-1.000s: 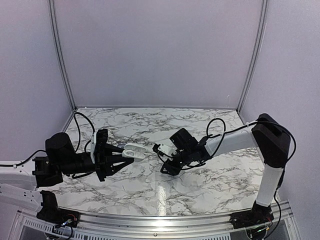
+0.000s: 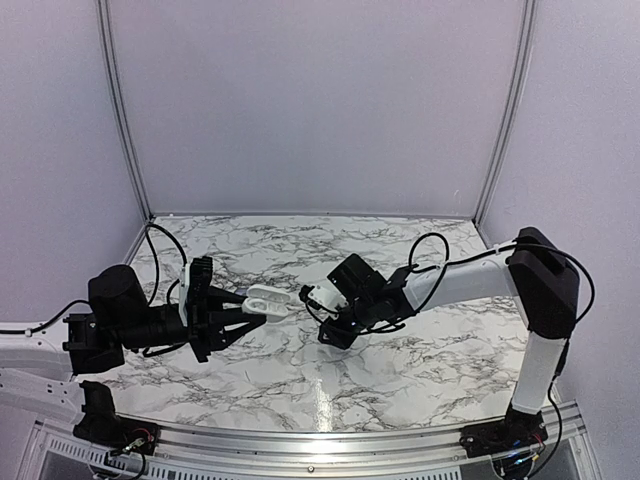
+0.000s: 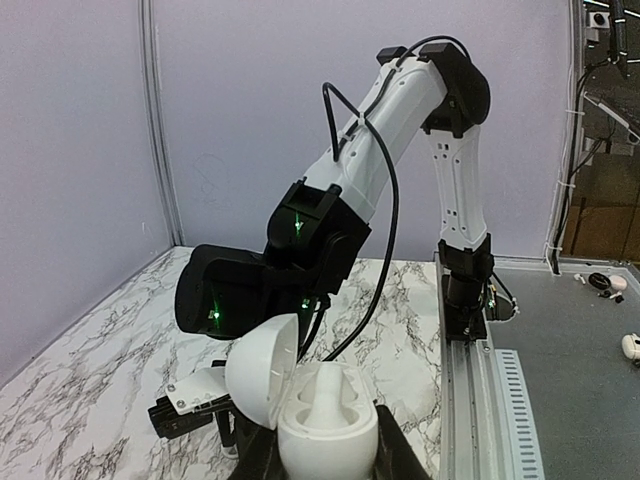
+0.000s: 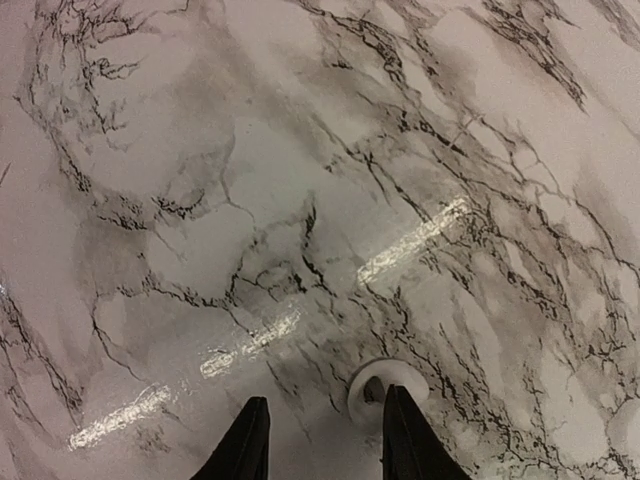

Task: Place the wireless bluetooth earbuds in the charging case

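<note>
My left gripper [image 2: 262, 314] is shut on the white charging case [image 2: 266, 302], held above the table at the left. In the left wrist view the case [image 3: 328, 430] has its lid [image 3: 262, 370] standing up and its inside facing me; whether its slots hold anything I cannot tell. To the right, my right gripper [image 2: 334, 337] points down close to the table. The right wrist view shows its fingers [image 4: 243, 440] apart with nothing gripped. A white earbud [image 4: 412, 382] lies on the marble, partly hidden behind the right-hand fingertip.
Marble tabletop [image 2: 420, 375] lies clear around both arms. A pale shape [image 4: 625, 430] is cut off at the left wrist view's right edge. A metal rail [image 2: 310, 445] runs along the table's front.
My left arm and the case have hardly moved.
</note>
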